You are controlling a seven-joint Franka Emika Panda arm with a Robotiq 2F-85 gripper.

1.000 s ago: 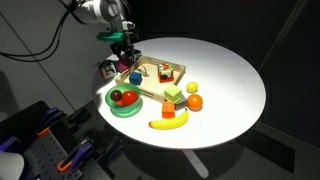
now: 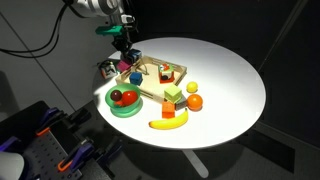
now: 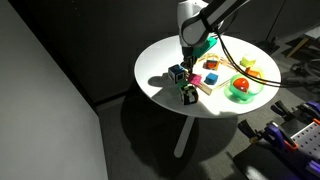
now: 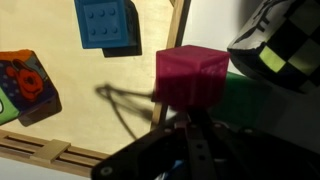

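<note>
My gripper is shut at the bottom of the wrist view, with nothing visible between its fingers. Directly beyond the fingertips sits a magenta cube [image 4: 190,75], overlapping the wooden tray's side rim; whether the fingertips touch it I cannot tell. In exterior view 1 the gripper [image 2: 128,54] is low over the tray's far left corner, near the magenta cube [image 2: 124,66]. Inside the tray [image 4: 140,70] lie a blue studded block [image 4: 104,22] and a multicoloured picture cube [image 4: 24,80]. Something green [image 4: 240,100] shows partly behind the magenta cube.
A black-and-white checkered object [image 4: 285,40] stands outside the tray, close to the gripper. A green bowl [image 2: 112,108] of round fruit, a banana [image 2: 169,120], an orange [image 2: 195,102] and blocks occupy the nearer table. The table's right side [image 2: 235,85] is clear.
</note>
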